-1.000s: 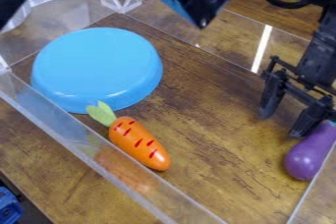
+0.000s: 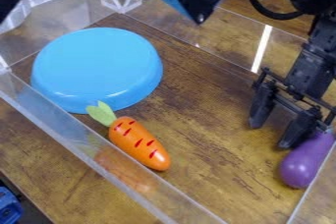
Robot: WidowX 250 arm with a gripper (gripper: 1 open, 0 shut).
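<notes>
The black gripper (image 2: 289,122) is low at the right of the camera view, its fingers just above and against a purple eggplant-like toy (image 2: 304,166). Whether the fingers are open or shut on anything is unclear. An orange toy carrot (image 2: 140,141) with a green top lies at the lower middle left. A blue round object (image 2: 96,63), like an upturned bowl or plate, sits at the upper left.
Clear low walls (image 2: 58,131) border the wooden work area. The middle of the floor is bare. A blue object (image 2: 7,208) is partly visible outside at the lower left, and dark arm parts cross the top.
The gripper has shifted slightly left over the last second. The purple toy has moved a little left and down, and the carrot is still.
</notes>
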